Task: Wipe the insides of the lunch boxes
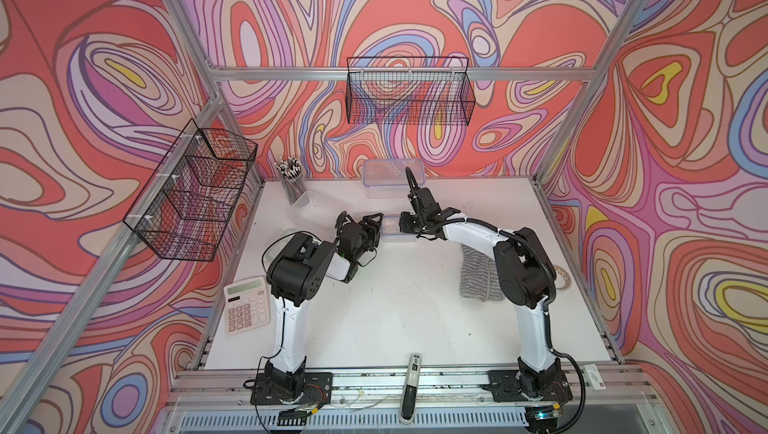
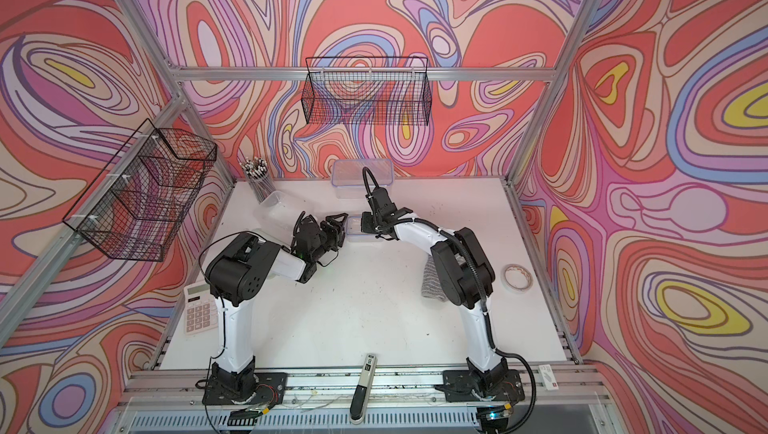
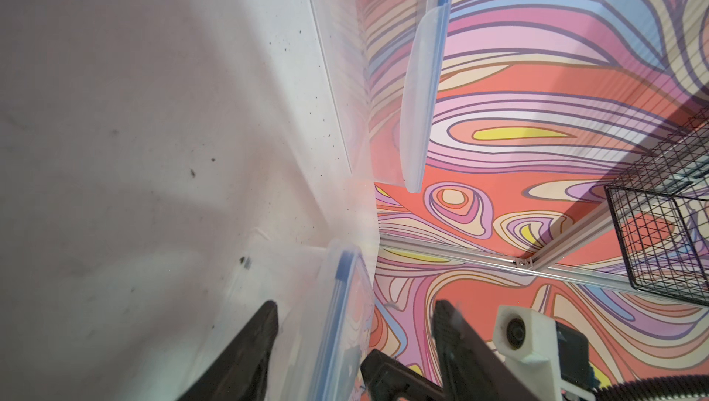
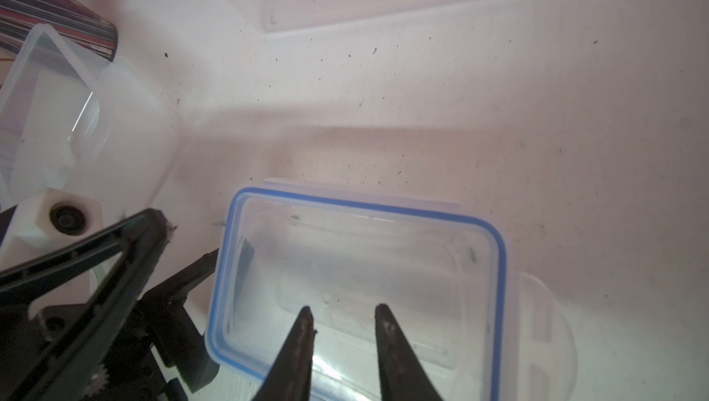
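A small clear lunch box with a blue rim (image 4: 384, 207) sits between my two grippers, its inside showing empty in the right wrist view. My left gripper stands open at the box's left end, with the blue rim (image 3: 336, 327) showing in the gap between its fingers. Over the inside of the box, toward its near side, my right gripper is part open with nothing between its fingers; whether the tips touch the box I cannot tell. A grey striped cloth (image 1: 480, 272) lies on the table, partly under the right arm.
A larger clear container with a bluish rim (image 1: 393, 176) stands at the back. Another clear container (image 2: 281, 208) is left of the box, near a pen holder (image 1: 293, 186). A calculator (image 1: 246, 306) lies front left, a ring (image 2: 517, 276) far right. The front middle is clear but for a slim black and white object at the table's front edge.
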